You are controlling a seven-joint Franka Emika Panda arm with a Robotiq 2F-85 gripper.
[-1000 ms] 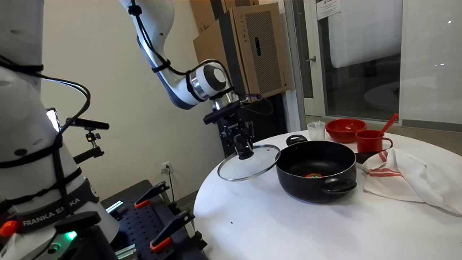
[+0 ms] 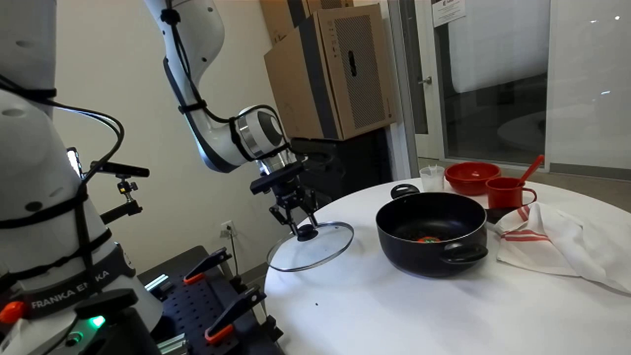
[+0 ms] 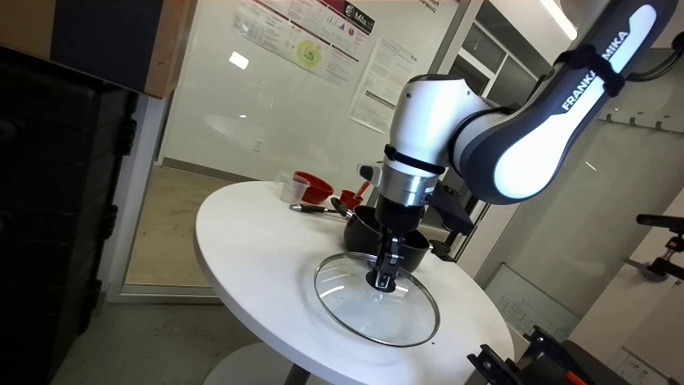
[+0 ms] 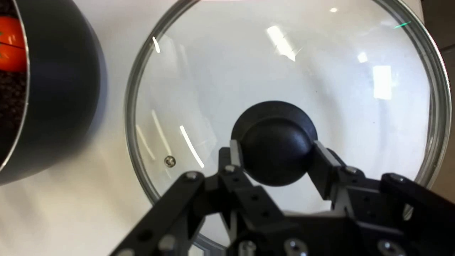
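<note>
My gripper is shut on the black knob (image 4: 279, 145) of a glass lid (image 4: 204, 85) with a metal rim. In exterior view 1 the lid (image 2: 331, 243) is tilted over the left edge of the white table, apart from the pot. A black pot (image 2: 408, 254) stands uncovered on the table to the lid's right, with a red tomato-like thing (image 2: 429, 239) inside. The wrist view shows the pot's side (image 4: 64, 85) at the left, and the red tomato-like thing (image 4: 12, 42) in it. Whether the lid's rim touches the table I cannot tell.
Behind the pot stand a red bowl (image 2: 473, 177), a clear cup (image 2: 432, 178) and a red mug (image 2: 506, 193) holding a red utensil. A white cloth with red stripes (image 2: 562, 242) lies right of the pot. The table's front (image 2: 378, 313) is clear.
My gripper and the lid have moved left and lower in exterior view 1, away from the pot. The pot and the other things on the table have stayed put.
</note>
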